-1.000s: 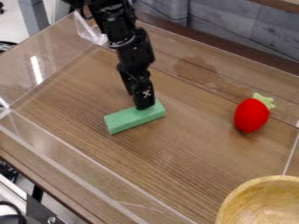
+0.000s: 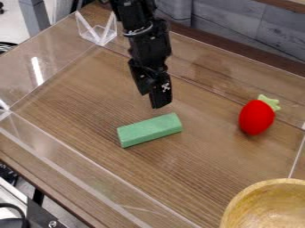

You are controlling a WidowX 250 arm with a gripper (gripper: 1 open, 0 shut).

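Observation:
The black arm reaches down from the top centre, and its gripper (image 2: 156, 96) stands open over bare table, just above and behind a flat green block (image 2: 149, 130). The block lies in the middle of the wooden table, apart from the fingers, with nothing visible between them.
A red strawberry-like toy (image 2: 256, 117) with a green top lies at the right. A yellow bowl (image 2: 262, 209) is at the bottom right corner, partly out of view. A clear plastic object (image 2: 95, 25) sits at the top left. The left of the table is clear.
My gripper has moved up and back, away from the green block. Over the last second the block has shifted slightly to the right.

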